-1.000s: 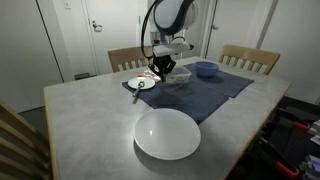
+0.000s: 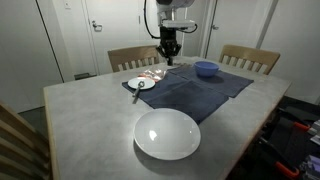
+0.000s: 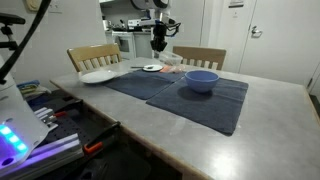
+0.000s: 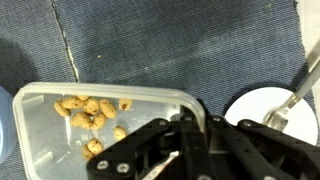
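My gripper is shut on the rim of a clear plastic container [image 4: 60, 150]. Brown, nut-like pieces [image 4: 90, 108] lie inside it, gathered toward one end. In exterior view 1 the gripper [image 2: 169, 62] is above the far part of the table, and the see-through container is hard to make out there. Exterior view 2 shows the container [image 3: 168, 58] hanging beneath the gripper, above the tabletop. Beside it in the wrist view sits a small white plate [image 4: 245, 104] with a metal utensil [image 4: 294, 102] resting on it.
A blue bowl [image 2: 206, 69] stands at the far right of the dark cloth [image 2: 190, 97]. Nearer exterior view 1 is a large white plate [image 2: 167, 134]. Chairs surround the table; its left half is bare.
Over the last second my gripper and the container have risen and moved away from exterior view 1's camera. The plates, bowl and cloth keep their places.
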